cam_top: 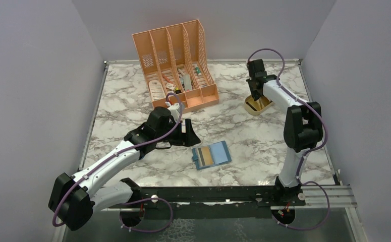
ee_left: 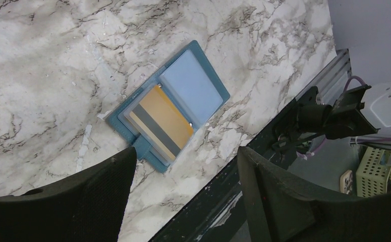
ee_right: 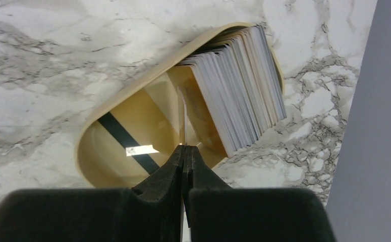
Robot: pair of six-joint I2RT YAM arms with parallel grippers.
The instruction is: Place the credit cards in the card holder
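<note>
A blue card holder lies open on the table's front middle, with a gold card in its near side. My left gripper hangs open above it, nothing between its fingers. At the back right my right gripper is shut over a cream oval box, which holds a packed row of cards at one end and gold cards lying in the rest. A thin pale card edge rises at its fingertips; whether it is held I cannot tell.
An orange divided organiser with small items stands at the back left. A grey wall borders the right. The marble table is clear between the holder and the box.
</note>
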